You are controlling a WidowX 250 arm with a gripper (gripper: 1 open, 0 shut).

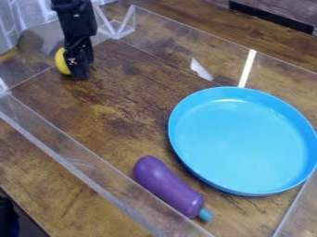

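Note:
My black gripper (74,57) reaches down from the top left, open, its fingers low beside a small yellow object (62,61) that it partly covers. Whether the yellow object sits between the fingers is hard to tell. A blue plate (242,141) lies on the right, and a purple eggplant (168,185) with a teal tip lies at the bottom centre.
The wooden table (93,134) is bordered by clear plastic walls along the left, bottom and back. Its middle, between the gripper and the plate, is clear.

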